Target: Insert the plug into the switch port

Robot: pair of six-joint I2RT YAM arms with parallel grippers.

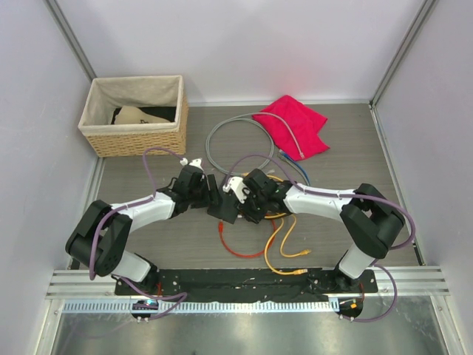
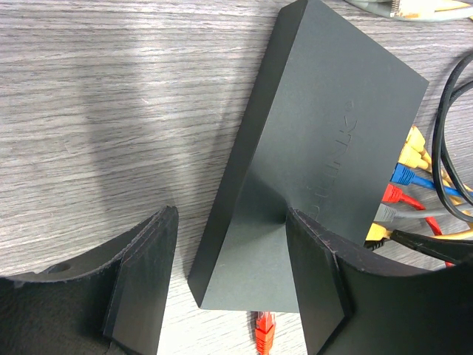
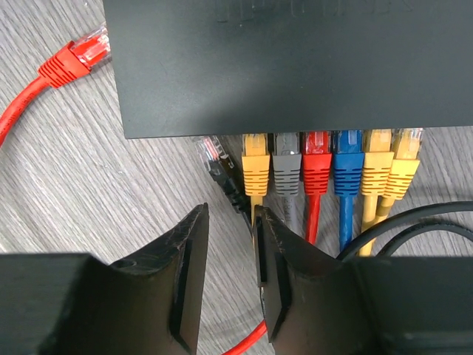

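The dark switch lies on the wood table, seen from above in both wrist views. My left gripper hovers over its near end, fingers apart with nothing between them. Along the switch's port side, yellow, grey, red and blue plugs sit in a row; a black plug lies angled beside the leftmost yellow one, its clear tip at the switch's edge. My right gripper is open over that black cable. A red plug lies at the switch's end.
A wicker basket stands at the back left, a red cloth at the back right. Loose grey, yellow and red cables lie around the switch. The front left of the table is mostly bare.
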